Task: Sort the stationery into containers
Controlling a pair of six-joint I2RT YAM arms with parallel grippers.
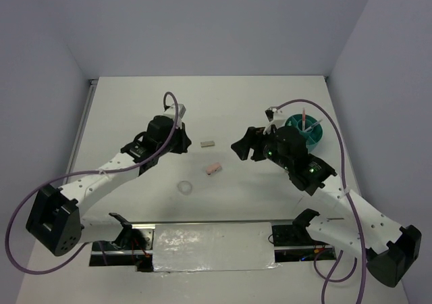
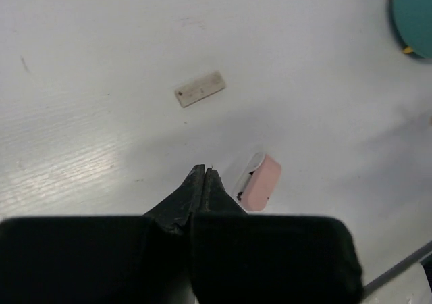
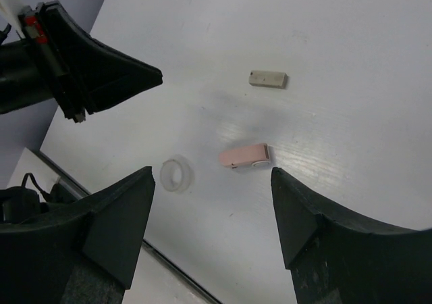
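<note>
My left gripper [image 1: 187,146] is shut with nothing between its fingers, their tips pressed together in the left wrist view. Past those tips lies a pink-and-white block [image 2: 261,186]; farther off is a small grey-white block [image 2: 200,88]. A clear tape ring [image 3: 176,174] rests left of the pink block in the right wrist view. No yellow piece can be made out on the table. Over the table's right half, my right gripper stands open and empty. The teal round container [image 1: 294,121] at the right holds a reddish pencil [image 1: 304,117] and a pale pen [image 1: 314,124].
The white table [image 1: 223,101] is bare along the back and far left. Purple cables [image 1: 115,170] loop from both arms. A metal rail [image 1: 202,221] runs along the front edge, and grey walls close in both sides.
</note>
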